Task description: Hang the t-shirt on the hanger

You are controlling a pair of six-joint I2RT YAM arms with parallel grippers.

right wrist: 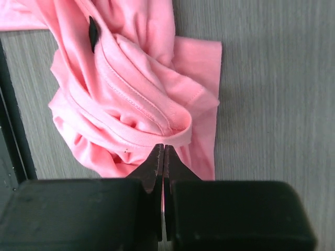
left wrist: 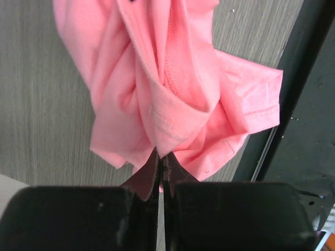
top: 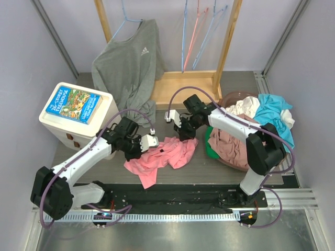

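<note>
A pink T-shirt [top: 169, 153] lies crumpled on the dark floor between my grippers. My left gripper is shut down at a fold of it on the left part; only cloth, if anything, is at its fingertips. My right gripper is likewise shut at the T-shirt's seam on the right part; whether fabric is pinched is hard to tell. In the top view, several empty blue and pink hangers [top: 189, 36] hang from the wooden rack [top: 181, 84], beside a grey T-shirt [top: 125, 63] on a blue hanger.
A white box [top: 68, 126] with a book [top: 73, 107] on top stands at left. A basket [top: 234, 98] of clothes fills the right. The dark edge [top: 167, 193] runs along the front of the floor.
</note>
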